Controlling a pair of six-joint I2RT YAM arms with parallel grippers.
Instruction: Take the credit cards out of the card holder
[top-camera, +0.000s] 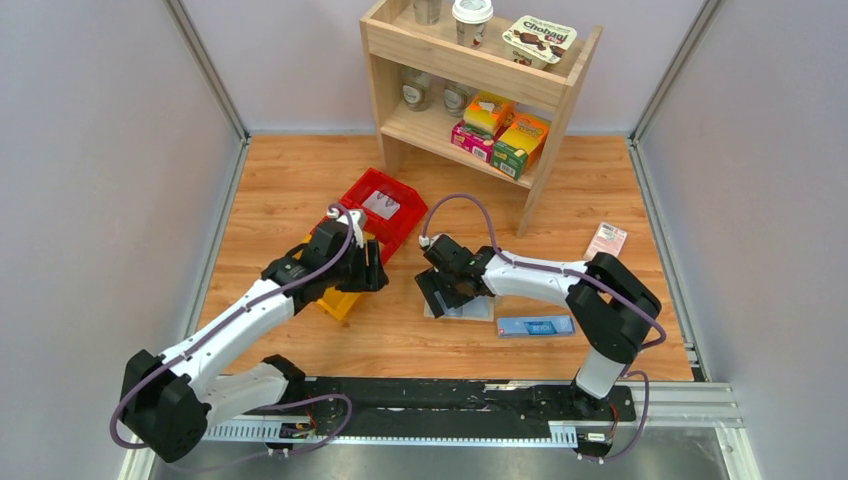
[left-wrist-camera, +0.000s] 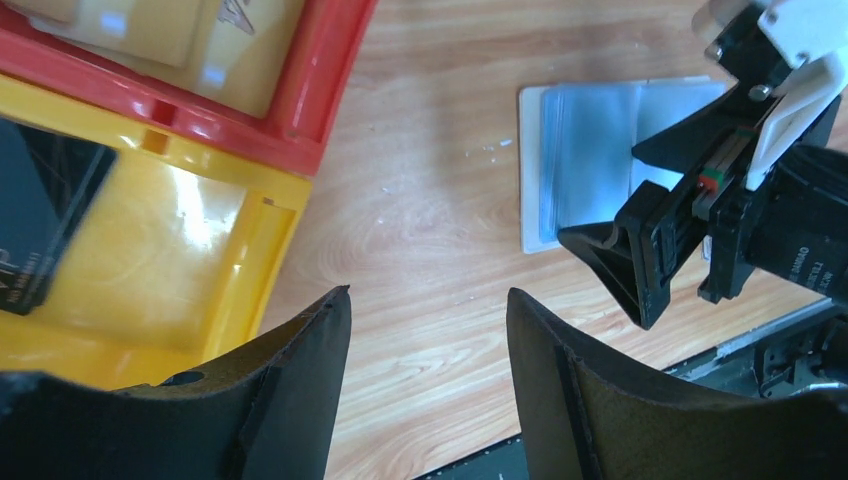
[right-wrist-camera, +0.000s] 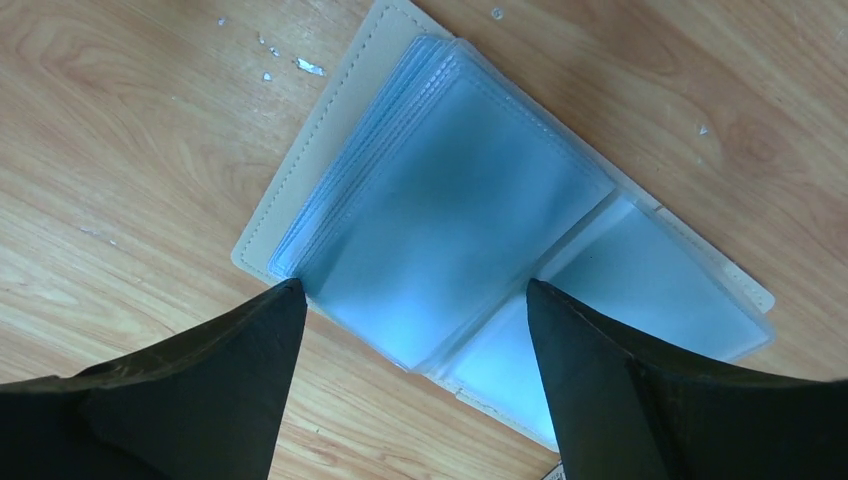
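The card holder (right-wrist-camera: 450, 200) lies opened flat on the wood table, a pale cover with clear bluish sleeves stacked on it. I cannot make out any card in its sleeves. Just over its near edge is my right gripper, its fingers (right-wrist-camera: 285, 310) apart and no object gripped between them. In the left wrist view the right arm covers the holder's right part, while the sleeves (left-wrist-camera: 592, 150) show on the left. My left gripper stands open and empty above bare table, between the bins and the holder.
Red bins (top-camera: 400, 196) and a yellow bin (top-camera: 338, 304) holding a dark item sit left. A blue box (top-camera: 536, 327) lies right of the holder, with a pink pack (top-camera: 605, 244) farther off. A wooden shelf (top-camera: 465, 65) stands behind.
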